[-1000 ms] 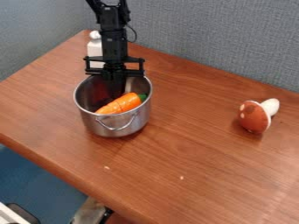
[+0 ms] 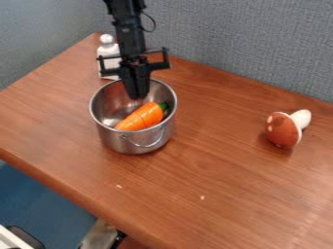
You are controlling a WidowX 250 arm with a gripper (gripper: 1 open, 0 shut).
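A steel pot [image 2: 132, 138] stands on the wooden table at the left of centre, holding an orange toy carrot [image 2: 139, 118] with a green top. My black gripper [image 2: 135, 89] hangs from above over the pot's back part, its fingertips at about rim height; how far apart they are is unclear. A white bottle [image 2: 107, 48] stands behind the pot, partly hidden by the gripper.
A red and white spotted toy mushroom [image 2: 283, 130] lies at the right. The table [image 2: 208, 195] is clear around the pot to the right and front. A grey wall runs along the back; the table edge is at lower left.
My gripper has risen a little out of the pot. The carrot remains inside, now more plainly visible.
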